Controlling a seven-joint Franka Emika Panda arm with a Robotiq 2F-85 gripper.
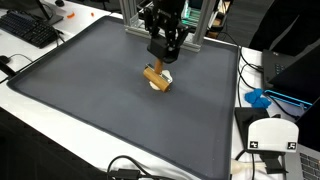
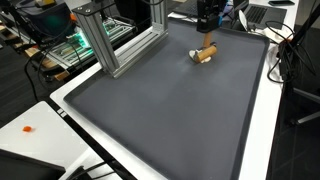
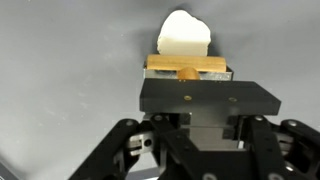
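Observation:
A small wooden roller [image 1: 156,77] with an upright wooden handle [image 1: 158,65] lies across a flat, pale piece of dough [image 1: 167,74] on the grey mat. My gripper [image 1: 161,55] is directly above it, shut on the handle. Dough shows on both sides of the roller in exterior view 1. In exterior view 2, the roller [image 2: 206,53] partly covers the dough [image 2: 194,57]. From the wrist, the roller [image 3: 212,63] sits along one edge of the dough [image 3: 183,36], and the dark gripper body hides most of the handle.
The grey mat [image 2: 150,110] is clear around the dough. A metal frame [image 2: 130,45] stands on the table beside it. A blue item [image 1: 258,98] and a white device [image 1: 272,134] lie past the mat's right edge.

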